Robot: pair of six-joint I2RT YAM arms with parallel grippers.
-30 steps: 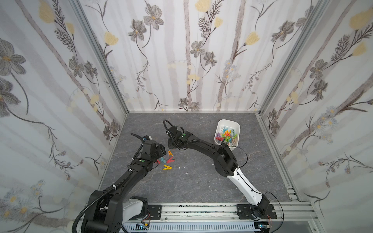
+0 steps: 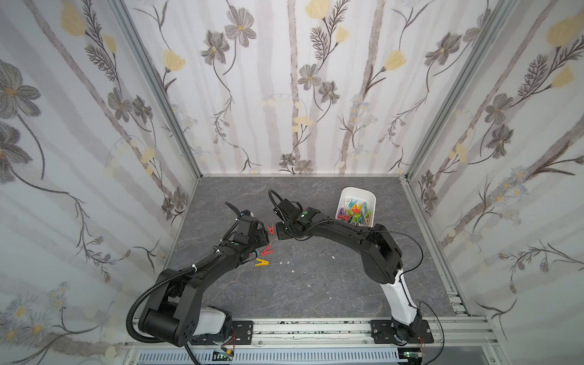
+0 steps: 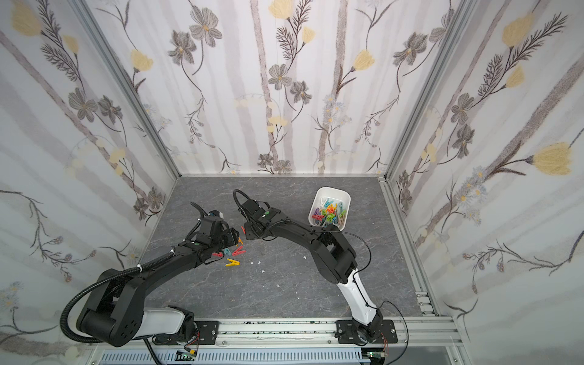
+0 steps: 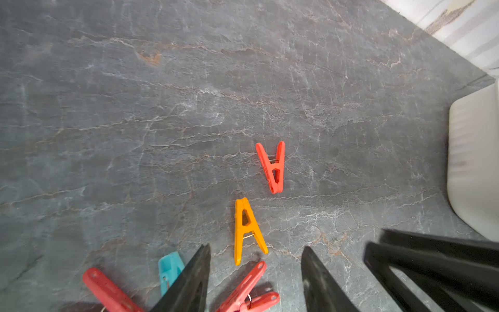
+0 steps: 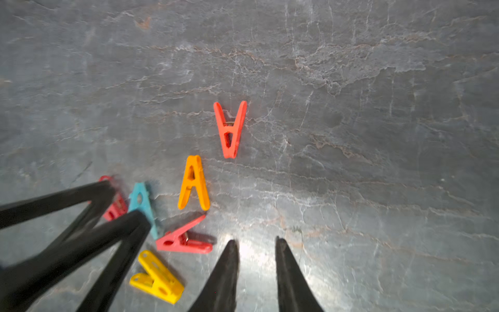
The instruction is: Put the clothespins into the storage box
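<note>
Loose clothespins lie mid-table: a red one (image 5: 231, 137) at the back, an orange one (image 5: 194, 179), a teal one (image 4: 169, 267), another red one (image 4: 241, 291), a yellow one (image 5: 161, 280) at the front and a further red one (image 4: 109, 288). My left gripper hangs above this group, its fingers open, nothing held. My right gripper hovers just right of the group, fingers apart with nothing between them. The white storage box (image 2: 371, 202) at the back right holds several mixed clothespins.
Bare grey table (image 2: 219, 194) lies behind the grippers and at the front. Patterned walls enclose it on the back and sides. The two wrists are close together, and the right arm stretches across in front of the box.
The clothespins appear unmoved.
</note>
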